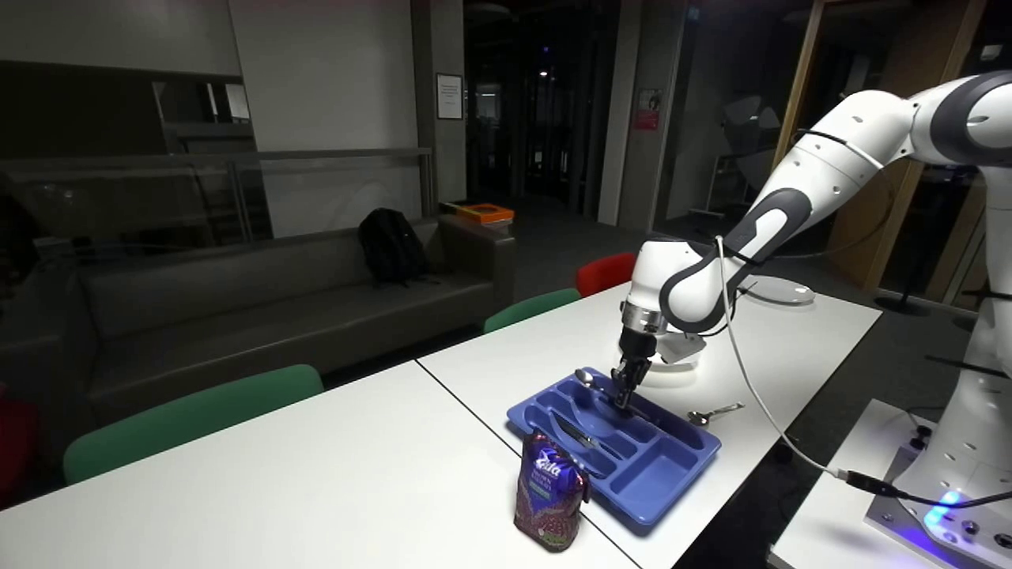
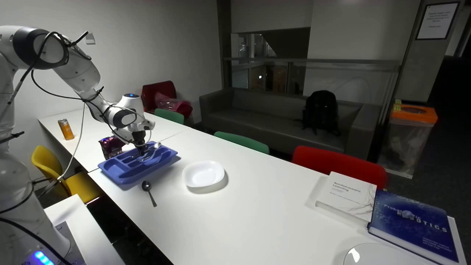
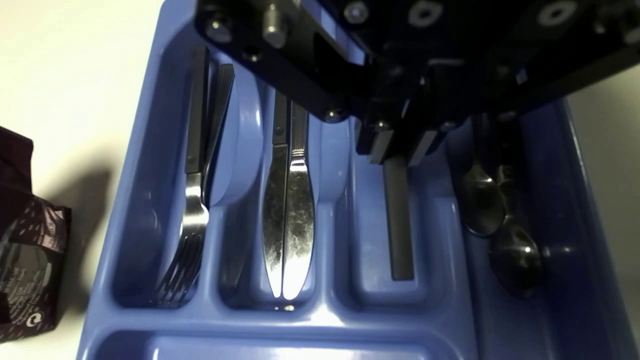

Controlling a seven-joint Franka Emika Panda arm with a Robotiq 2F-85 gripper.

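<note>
My gripper is shut on a spoon, whose grey handle (image 3: 399, 222) extends from between the fingers over the narrow compartment right of the knives. The held spoon's bowl (image 1: 585, 378) sticks out on the gripper's other side, over the far end of the blue cutlery tray (image 1: 647, 515). My fingers are low over the tray; whether the handle touches its floor I cannot tell. Left in the tray lie forks (image 3: 195, 216), with two knives (image 3: 298, 228) beside them. Two other spoons (image 3: 483, 203) lie in the right-hand compartment.
A dark purple packet (image 1: 550, 493) stands close beside the tray. Another spoon (image 2: 148, 190) lies loose on the table, near a white bowl (image 2: 203, 174). Farther off are two books (image 2: 349, 196) and a plate (image 2: 379, 255). An orange can (image 2: 66, 129) stands at the opposite end.
</note>
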